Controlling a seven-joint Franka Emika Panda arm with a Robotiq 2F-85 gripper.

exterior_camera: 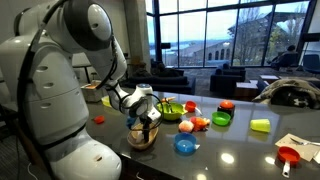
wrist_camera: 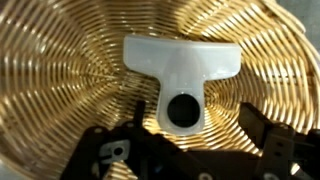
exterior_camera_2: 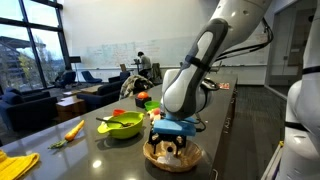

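A white T-shaped tool [wrist_camera: 182,70] with a dark round spot on its stem lies in a round wicker basket [wrist_camera: 60,60]. Around its stem in the wrist view, my gripper stands open, the dark fingers apart on either side with gaps to the tool. Both exterior views show the gripper [exterior_camera_2: 170,138] pointing down into the basket [exterior_camera_2: 197,158]. From exterior view 1 the gripper [exterior_camera: 147,130] is low over the basket [exterior_camera: 138,144], and the tool is hard to make out there.
A blue bowl [exterior_camera: 185,144] stands close beside the basket. Behind are a green colander [exterior_camera_2: 121,125], a green bowl [exterior_camera: 221,118] and red-orange items [exterior_camera: 194,124]. At the right lie a yellow cup [exterior_camera: 260,125] and a red ladle [exterior_camera: 288,156]; the table between is bare.
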